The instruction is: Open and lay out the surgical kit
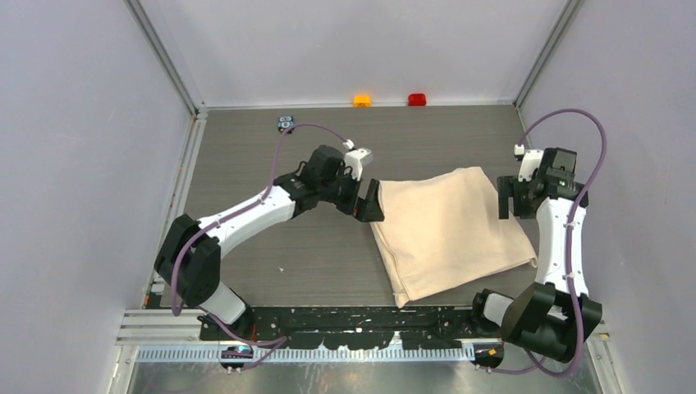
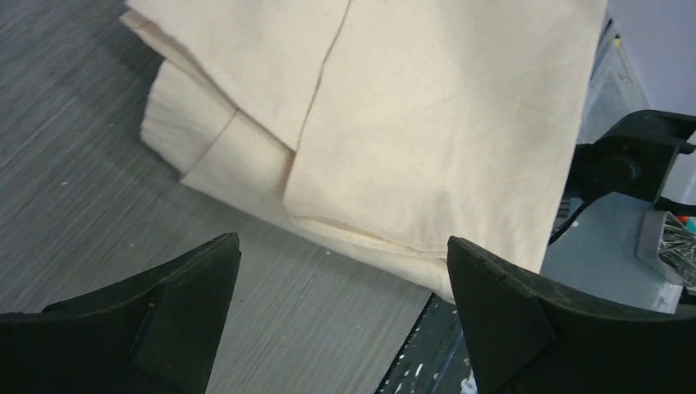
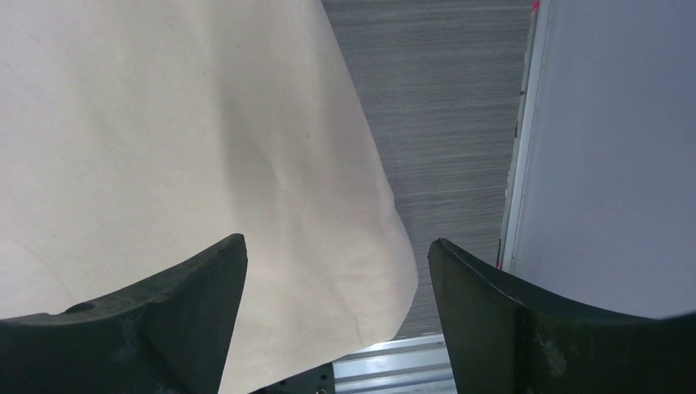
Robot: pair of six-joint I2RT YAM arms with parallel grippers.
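A cream cloth (image 1: 447, 234), folded in layers, lies on the right half of the dark table. Its left side shows stacked folded edges, seen close in the left wrist view as a cloth flap (image 2: 386, 172) over a lower layer. My left gripper (image 1: 368, 207) hovers at the cloth's upper left corner, open with nothing between its fingers. Above the cloth's right edge is my right gripper (image 1: 505, 199), its fingers apart and empty. In the right wrist view a rounded corner of the cloth (image 3: 369, 295) reaches toward the space between those fingers, below them.
A small dark blue object (image 1: 286, 123) sits at the back left of the table. Yellow (image 1: 362, 100) and red (image 1: 417, 99) pieces stand at the back wall. A side wall (image 3: 615, 164) rises close to the right arm. The table's left half is largely bare.
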